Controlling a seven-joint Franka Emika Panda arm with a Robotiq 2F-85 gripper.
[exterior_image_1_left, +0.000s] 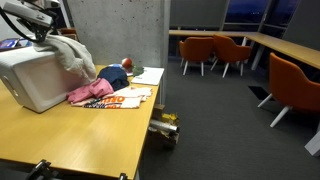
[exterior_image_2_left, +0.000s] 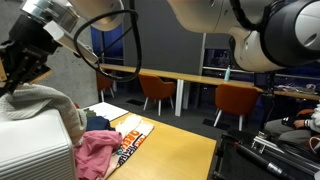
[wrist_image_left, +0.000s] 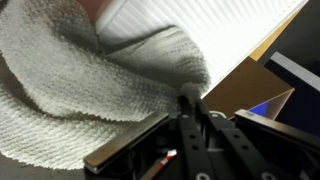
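A pale grey cloth (exterior_image_1_left: 70, 54) drapes over the right side of the white box (exterior_image_1_left: 42, 82) in exterior view 1. My gripper (exterior_image_1_left: 42, 37) is just over the box top, shut on one end of this cloth. Close up in the wrist view, the textured cloth (wrist_image_left: 110, 85) bunches at the fingertips of the gripper, and part of it lies on the white ribbed surface (wrist_image_left: 228, 35). From the other side, exterior view 2 has the cloth (exterior_image_2_left: 50, 100) spread across the top of the box (exterior_image_2_left: 35, 150).
Beside the box lie a pink cloth (exterior_image_1_left: 92, 91), a dark blue cloth (exterior_image_1_left: 113, 75) and an orange-and-white patterned cloth (exterior_image_1_left: 122, 99). A red object (exterior_image_1_left: 127, 62) stands behind them. The front of the table (exterior_image_1_left: 85, 135) is mostly clear.
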